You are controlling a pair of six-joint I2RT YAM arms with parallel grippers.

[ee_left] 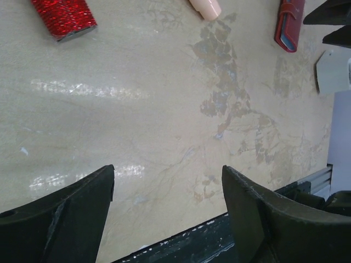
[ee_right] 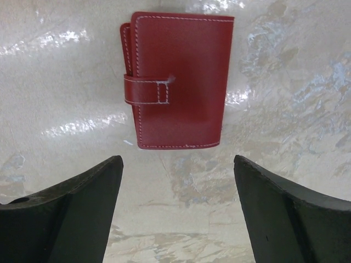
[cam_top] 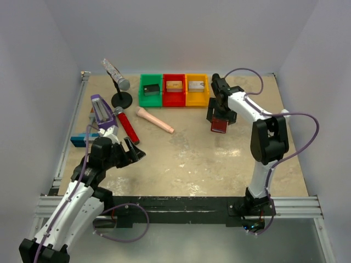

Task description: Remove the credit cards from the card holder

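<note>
A dark red card holder (ee_right: 184, 82) with a strap over its left edge lies closed and flat on the table in the right wrist view. No card shows outside it there. Above it hangs my right gripper, open, the fingers apart and not touching it. From the left wrist view the same card holder (ee_left: 289, 24) appears at the upper right, a bluish strip along its near edge. Over bare table at the left front, my left gripper has its fingers well apart and nothing between them.
Green (cam_top: 143, 100), red (cam_top: 174, 100) and yellow (cam_top: 197, 100) bins stand at the back. A red cylinder (cam_top: 127, 126) and a pinkish stick-like object (cam_top: 156, 120) lie left of centre. A purple holder (cam_top: 102, 111) sits at the left. The front middle is clear.
</note>
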